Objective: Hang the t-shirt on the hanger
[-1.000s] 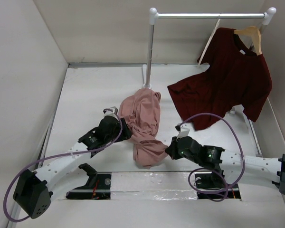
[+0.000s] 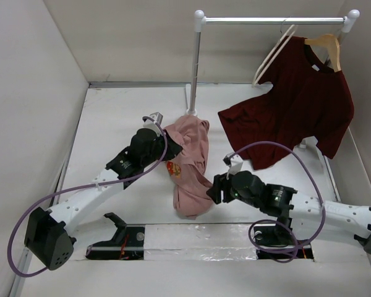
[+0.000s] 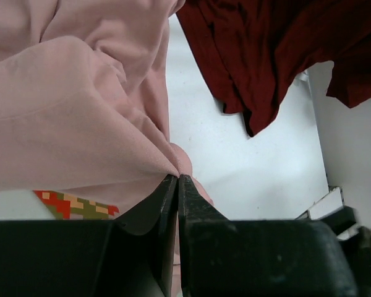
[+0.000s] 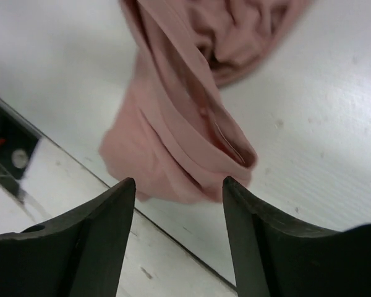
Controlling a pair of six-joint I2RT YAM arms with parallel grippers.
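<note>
A pink T-shirt (image 2: 188, 148) with a colourful print lies crumpled on the white table (image 2: 105, 111), beside the rack's left post. My left gripper is shut on a fold of it, raised at the shirt's upper left. My right gripper is open, just past the shirt's lower right end, with loose folds in front of its fingers. A white hanger (image 2: 273, 54) hangs empty on the rail (image 2: 260, 20).
A dark red T-shirt (image 2: 290, 105) hangs on a wooden hanger (image 2: 331, 46) at the right, its lower part resting on the table. The table's left side is clear. Walls enclose the area.
My left gripper has risen and moved slightly right, pulling the pink shirt. My right gripper has opened and backed off the shirt's end. The white hanger has swung slightly.
</note>
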